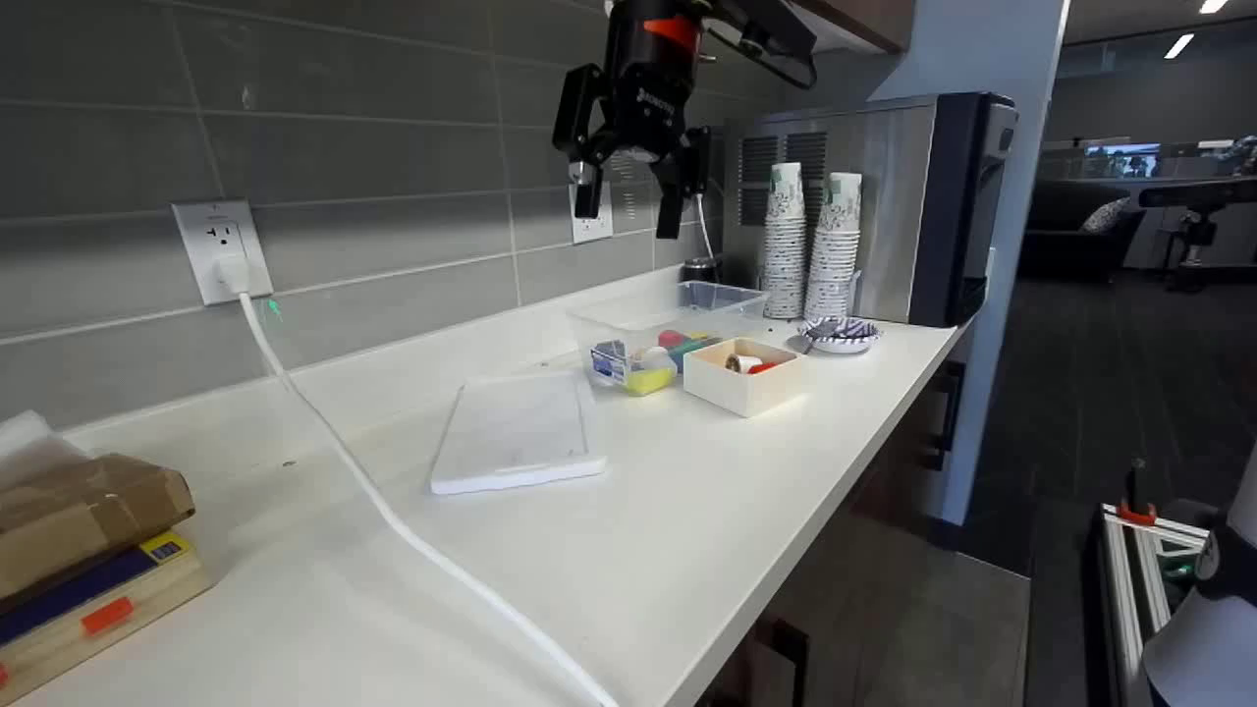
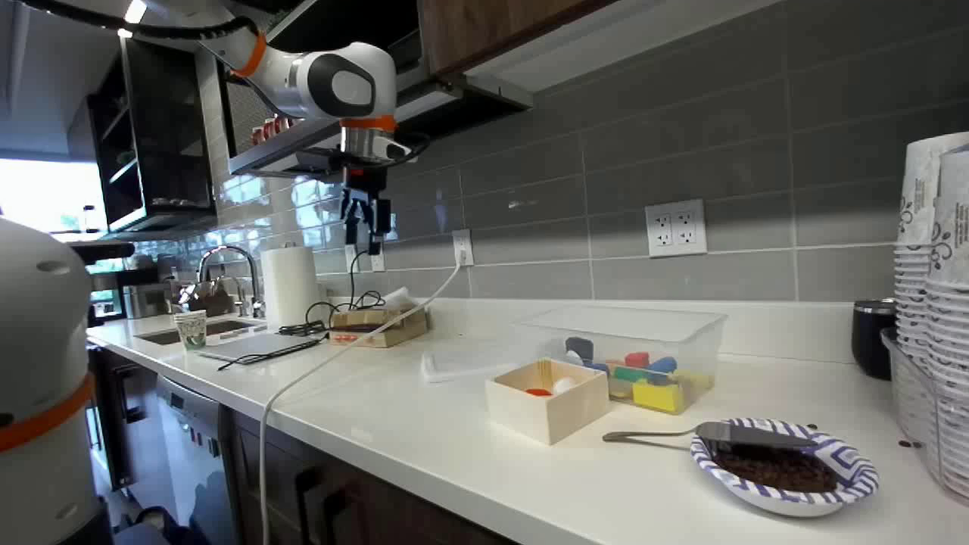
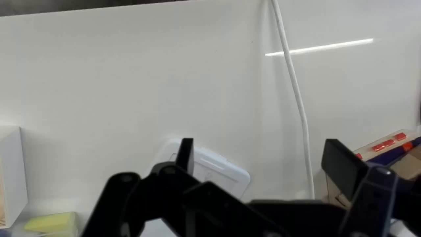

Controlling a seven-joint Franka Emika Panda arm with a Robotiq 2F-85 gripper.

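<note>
My gripper hangs open high over the counter, well clear of everything on it, and nothing is between its fingers. From the wrist, the black fingers are spread wide, with the white lid partly hidden behind one of them. That lid lies flat on the counter in exterior view 1. Beside it stands a clear plastic bin holding colourful blocks, including a yellow block. In front of the bin is a small pale wooden box with a few small red and white items inside.
A white cable crosses the counter from the wall outlet. A patterned bowl with dark contents and a spatula, stacked paper cups and cardboard boxes stand around. The counter's front middle is bare.
</note>
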